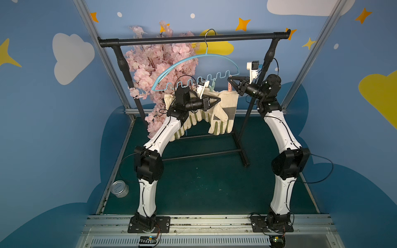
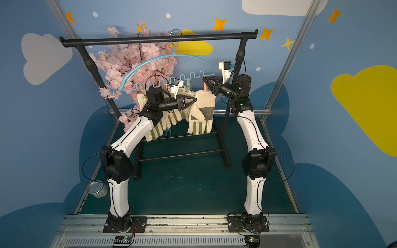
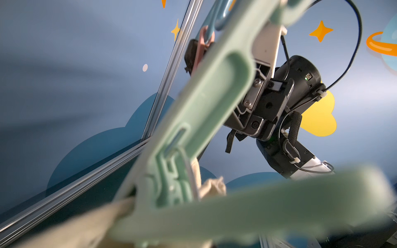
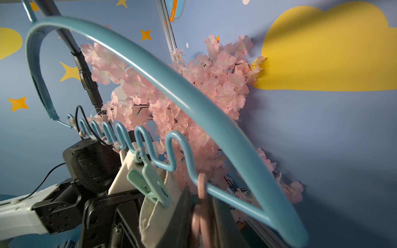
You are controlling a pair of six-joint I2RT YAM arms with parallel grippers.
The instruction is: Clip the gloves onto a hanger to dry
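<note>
A light-blue hanger [image 1: 179,62] hangs from the rack with clips along its wavy lower bar. Cream gloves with green-tipped fingers hang below, and the rightmost glove [image 1: 228,103] has its cuff up at the pink clip [image 1: 230,85]. My right gripper is shut on that pink clip at the hanger's right end. Against the rightmost glove, near its thumb, my left gripper [image 1: 219,99] is shut; whether cloth is between its tips is unclear. A mint-green clip [image 3: 215,107] fills the left wrist view, hiding the left fingers. The left arm covers part of the other gloves.
A black rack [image 1: 248,36] carries the hanger, its posts [image 1: 268,53] on both sides. Pink blossoms [image 1: 144,74] stand behind at left. A metal tin [image 1: 120,188] sits on the floor at front left. The green floor [image 1: 206,186] in front is otherwise clear.
</note>
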